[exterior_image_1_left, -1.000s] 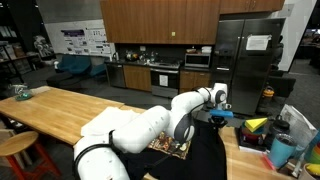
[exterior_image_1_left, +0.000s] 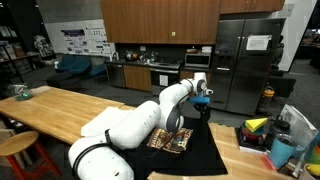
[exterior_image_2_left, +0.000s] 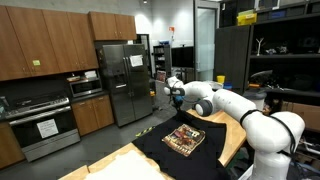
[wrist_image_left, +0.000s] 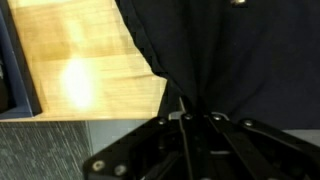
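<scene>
A large black cloth (exterior_image_1_left: 205, 155) lies across the wooden table. In the wrist view the cloth (wrist_image_left: 250, 75) bunches into folds toward my gripper, with bare wood on the left. My gripper (exterior_image_1_left: 202, 103) is at the cloth's far edge in exterior view 1, shut on a gathered part that rises from the table; the fingertips themselves are mostly hidden in dark folds. On the cloth rests a flat, patterned brown and red item (exterior_image_2_left: 184, 138), apart from my gripper.
Toward the right end of the table stand a blue container (exterior_image_1_left: 283, 150), a yellow-lidded item (exterior_image_1_left: 256, 124) and other clutter. A red stool (exterior_image_1_left: 16, 145) is at the left. Bare wood (exterior_image_1_left: 240, 160) shows between cloth and containers.
My gripper has moved left and somewhat upward in exterior view 1, drawing the gripped cloth edge along. The patterned item looks unmoved.
</scene>
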